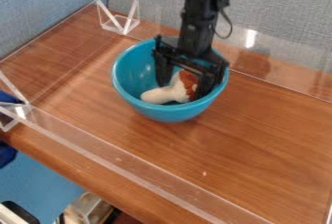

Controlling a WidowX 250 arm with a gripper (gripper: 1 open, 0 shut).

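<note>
In the camera view a blue bowl [139, 97] sits on the wooden table. Inside it lies a soft toy [166, 93], cream with a brown-orange end. My black gripper [185, 74] is lowered into the bowl with its fingers apart, around or just over the toy. The gripper partly hides the toy, and I cannot tell whether the fingers touch it.
The wooden tabletop [247, 150] is clear to the right and front. Clear plastic brackets stand at the back left and left edge, with clear panels along the edges. A grey padded wall is behind.
</note>
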